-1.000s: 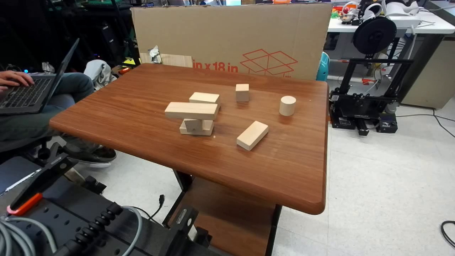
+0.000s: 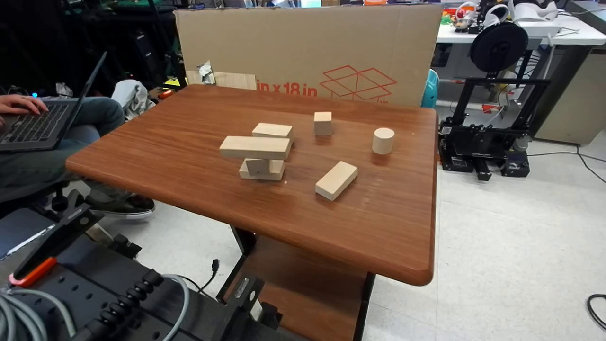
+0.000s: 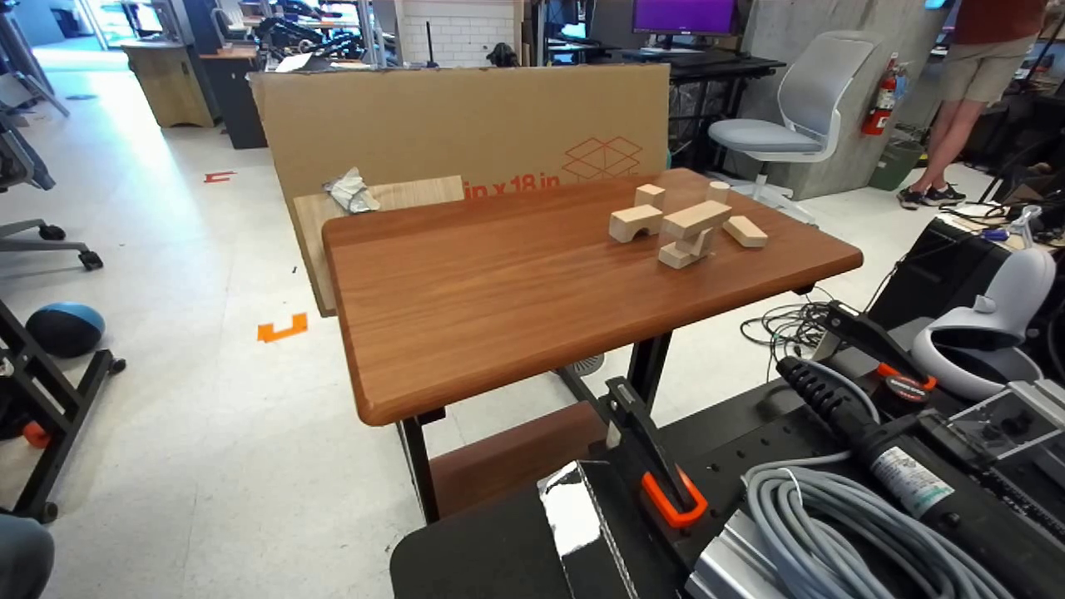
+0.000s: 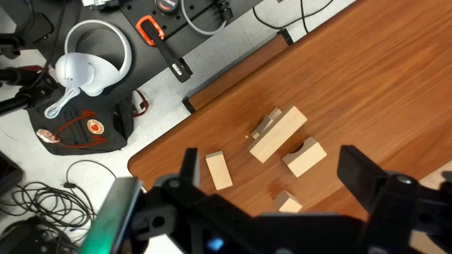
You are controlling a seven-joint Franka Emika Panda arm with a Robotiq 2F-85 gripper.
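Note:
My gripper is open high above the table, its black fingers [image 4: 356, 177] wide apart with nothing between them; neither exterior view shows it. In exterior view 1, a long wooden block [image 2: 255, 148] lies across a small block [image 2: 258, 166], which rests on a lower block [image 2: 271, 171]. Behind this stack sits a notched block [image 2: 272, 130], its cutout clear in exterior view 2. A flat rectangular block [image 2: 336, 181] lies alone to the right. Farther back stand a cube-like block [image 2: 323, 123] and a cylinder [image 2: 383, 141]. The wrist view does not show the cylinder.
The brown table [image 2: 170, 136] is clear on its left side in exterior view 1. A tall cardboard sheet [image 2: 307, 48] stands along the far edge. Clamps and a coiled cable [image 3: 839, 519] lie on the black bench in front. A person with a laptop sits at left.
Nothing on the table has visibly moved. Only the seated person's hand and laptop have shifted slightly.

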